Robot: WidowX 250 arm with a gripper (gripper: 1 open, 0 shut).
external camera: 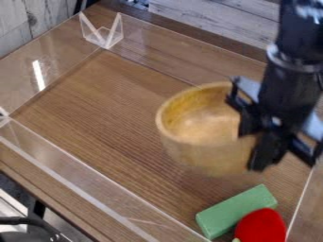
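My dark gripper (250, 128) fills the right side of the view, shut on the wooden bowl (195, 123), which it holds tilted above the table; the gripper's fingertips are blurred. Below, at the bottom right, a green block (236, 210) lies beside a red object (260, 230) that is cut off by the frame's edge.
A small clear plastic corner piece stands at the top left. The middle and left of the wooden table (76, 132) are clear, with its edge along the lower left.
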